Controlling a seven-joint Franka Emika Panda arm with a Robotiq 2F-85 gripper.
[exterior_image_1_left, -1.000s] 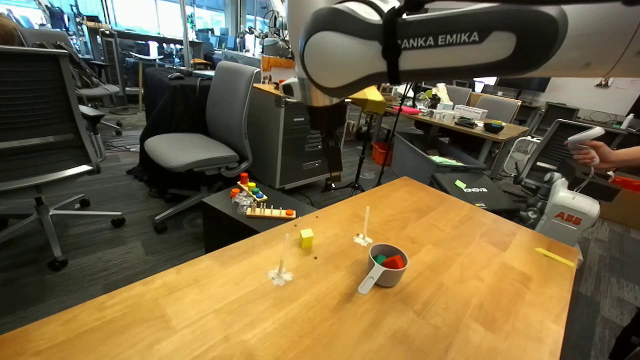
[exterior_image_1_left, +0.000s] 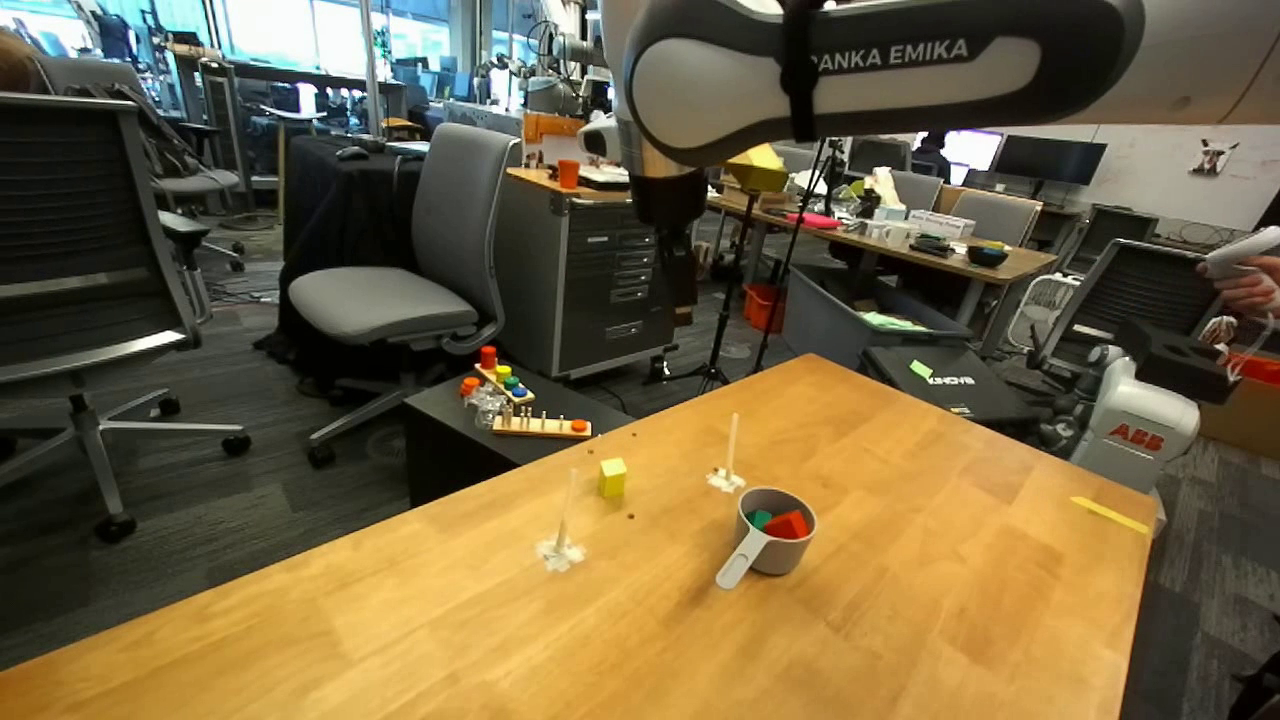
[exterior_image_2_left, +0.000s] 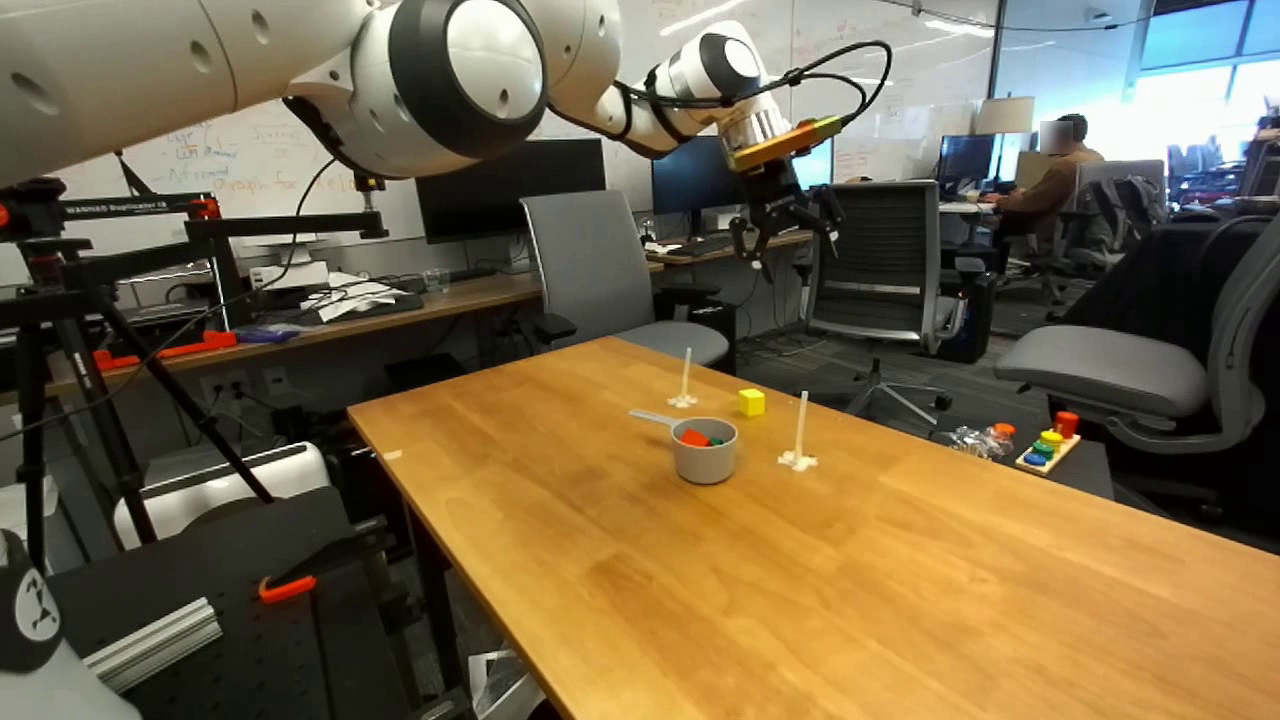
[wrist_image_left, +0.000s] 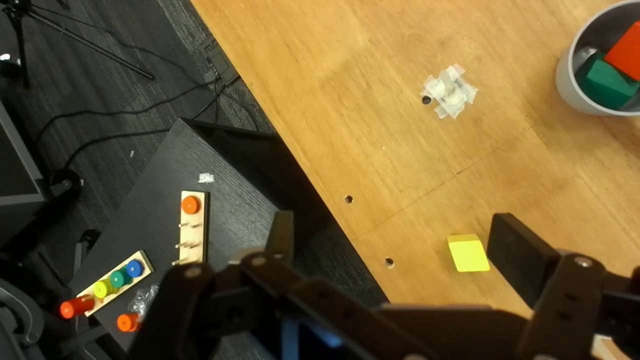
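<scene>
A yellow cube (exterior_image_1_left: 613, 478) rests on the wooden table near its edge; the wrist view shows the same yellow cube (wrist_image_left: 468, 253) beside one finger (wrist_image_left: 520, 258), well below it. The grey cup with a handle (exterior_image_2_left: 704, 461) stands upright on the table, holding a red block (exterior_image_1_left: 787, 524) and a green block (wrist_image_left: 606, 83). High above the table edge hangs my gripper (exterior_image_2_left: 786, 246). Its fingers are spread wide with nothing between them, so it is open.
Two thin upright pegs are taped to the table, one peg (exterior_image_2_left: 800, 425) on one side of the cube, the other peg (exterior_image_1_left: 732, 445) nearer the cup. Peg toys (exterior_image_1_left: 542, 425) sit on a low black stand (wrist_image_left: 162, 180) beside the table. Much of the tabletop (exterior_image_2_left: 624, 564) is bare.
My arm and gripper have risen and shifted slightly right in exterior view 1. The cube and the cup with its blocks have stayed put.
</scene>
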